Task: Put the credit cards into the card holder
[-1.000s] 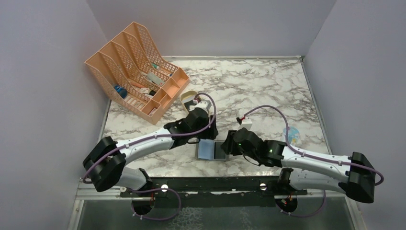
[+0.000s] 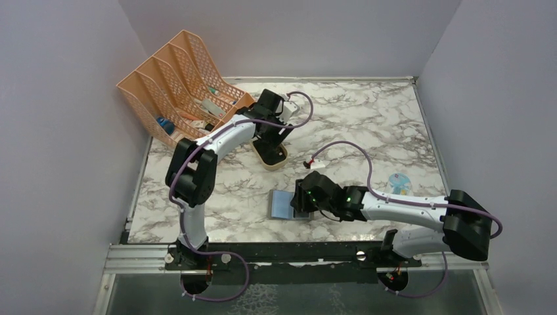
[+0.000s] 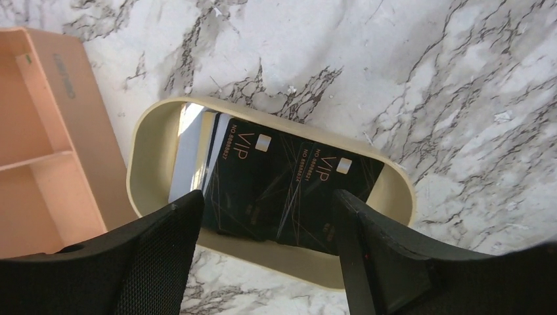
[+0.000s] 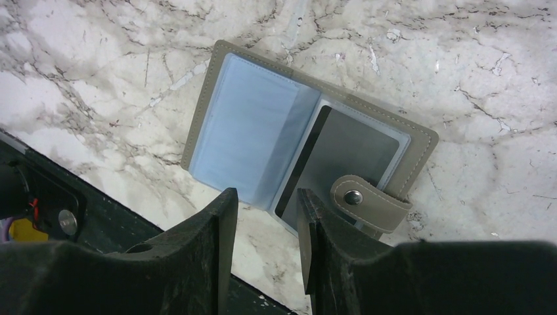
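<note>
Several black VIP cards point(image 3: 253, 184) lie in a beige oval box point(image 3: 299, 126), with a few pale cards point(image 3: 192, 147) at its left end. Over the near side of that box, my left gripper stands open, nothing between its fingers. The card holder point(image 4: 309, 141) lies spread flat on the marble table, blue sleeve on the left, and a dark card or panel under clear film on the right. Its snap strap point(image 4: 371, 203) crosses the right half. Above the holder's near edge is my right gripper, part open, its gap empty.
An orange rack point(image 2: 177, 85) with several compartments stands at the back left, close beside the beige box. A blue round sticker-like thing point(image 2: 399, 183) is at the right. Free marble lies at the back and right.
My left arm has swung from beside the holder back to the beige box. The right gripper has shifted left, over the holder's right half.
</note>
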